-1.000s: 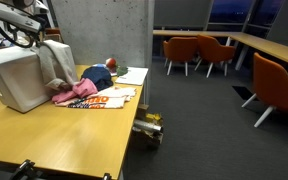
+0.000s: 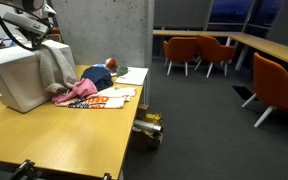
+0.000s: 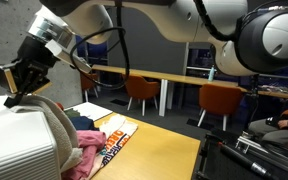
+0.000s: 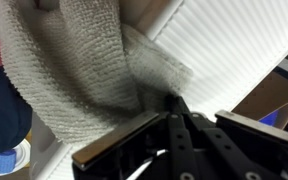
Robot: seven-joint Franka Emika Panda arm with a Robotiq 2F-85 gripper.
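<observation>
A beige-grey towel (image 4: pixel 79 75) drapes over the edge of the white box (image 4: pixel 224 45) in the wrist view. Its upper end reaches the tips of my gripper, which is shut; whether any fabric is pinched there is hidden. Exterior view 2 has the gripper (image 3: pixel 14 99) pointing down at the top of the white box (image 3: pixel 19 145), right by the towel (image 3: pixel 59 125). From the other side, the towel (image 2: pixel 57 68) hangs down the box's side onto a pink cloth (image 2: pixel 76 91).
On the wooden table (image 2: pixel 74 135), a patterned orange-and-white cloth (image 2: pixel 109 98) and a dark blue cap (image 2: pixel 97 75) lie beyond the pink cloth. A red ball-like object (image 2: pixel 111 62) sits near the concrete pillar (image 2: pixel 109 30). The table's near part is clear.
The hanging towel has shifted slightly to the right and down along the box. The arm shows little movement.
</observation>
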